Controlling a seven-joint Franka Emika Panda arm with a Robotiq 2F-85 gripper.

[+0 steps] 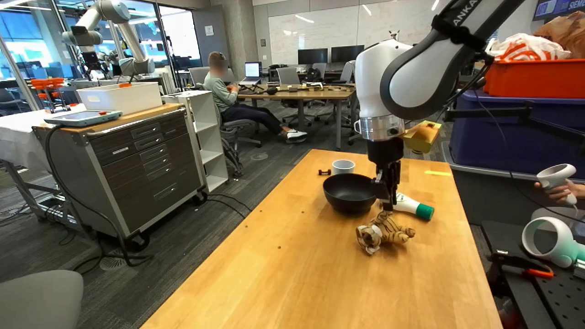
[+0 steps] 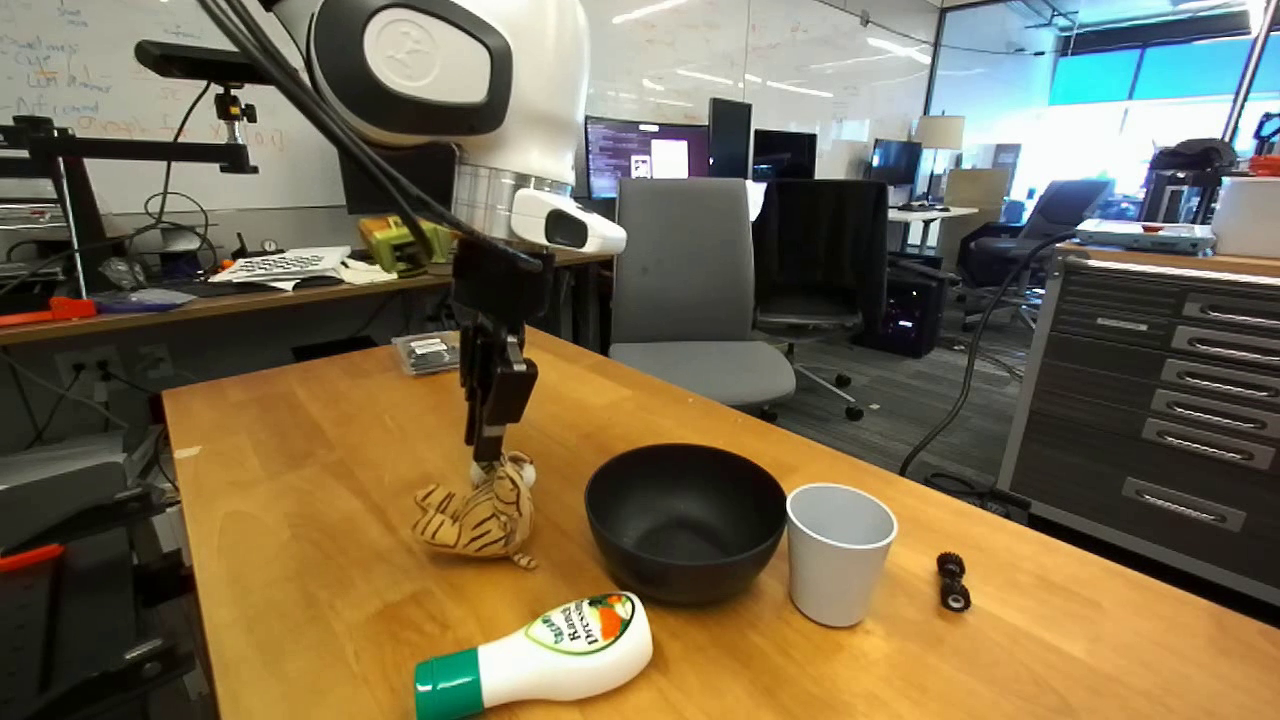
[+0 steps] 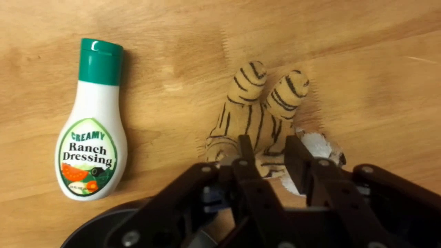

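A striped plush tiger (image 1: 385, 230) lies on the wooden table in front of the black bowl. My gripper points down over the tiger, its fingers apart, with part of the striped body showing in the gap between them. In exterior view 2 the fingertips are right at the top of the tiger (image 2: 480, 516); whether they touch it I cannot tell. The tiger's head is partly hidden behind a finger in the wrist view, with some white fur (image 3: 316, 144) showing beside it.
Close by stand the black bowl (image 2: 684, 528) and a grey cup (image 2: 840, 552). A ranch dressing bottle (image 3: 93, 124) lies on its side, and a small dark dumbbell-shaped piece (image 2: 953, 581) is beyond the cup. The table's near part (image 1: 285, 290) is clear in exterior view 1.
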